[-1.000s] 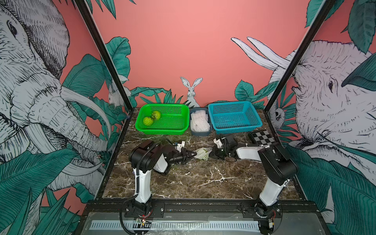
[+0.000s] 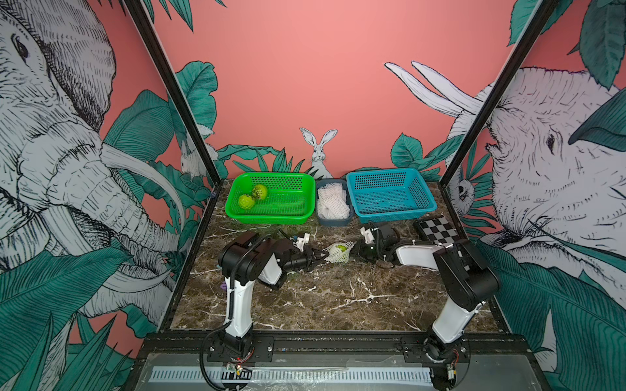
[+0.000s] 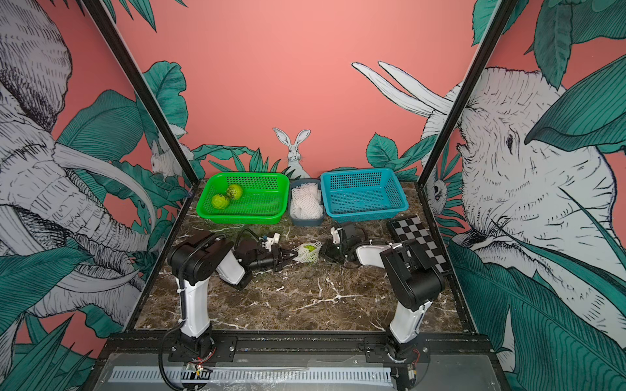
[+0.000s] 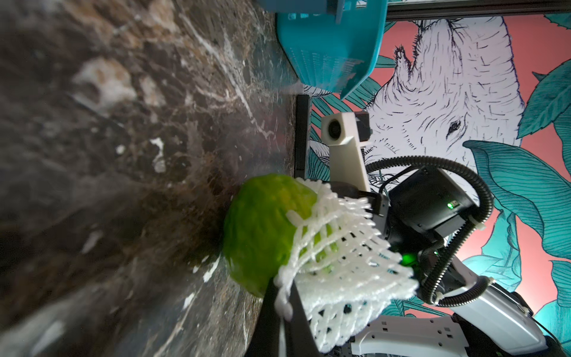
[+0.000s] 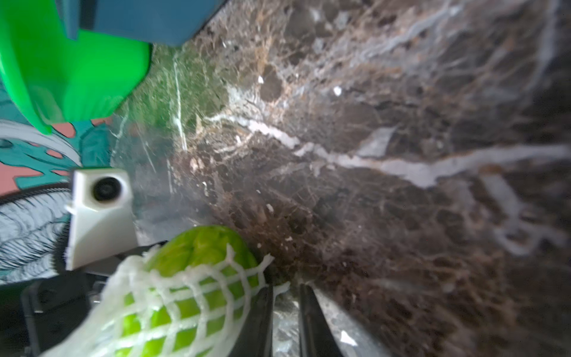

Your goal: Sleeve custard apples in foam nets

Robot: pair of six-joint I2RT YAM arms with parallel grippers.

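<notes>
A green custard apple (image 4: 261, 226) rests on the marble table between my grippers, partly sleeved in a white foam net (image 4: 351, 273) with part of the fruit bare. My left gripper (image 2: 323, 254) is shut at the net's left side, a strand of net at its fingertips in the left wrist view. My right gripper is part open just beside the netted fruit, with nothing clearly between its fingers. Two more custard apples (image 2: 246, 202) lie in the green basket (image 2: 287, 215).
A grey bin (image 2: 335, 219) of spare foam nets stands at the back centre, with a blue basket (image 2: 391, 205) to its right. A checkered board (image 2: 438, 228) lies at the right. The front of the table is clear.
The right arm has shifted slightly to the right, and more of the green fruit shows from the net in the top left view. The baskets are unchanged.
</notes>
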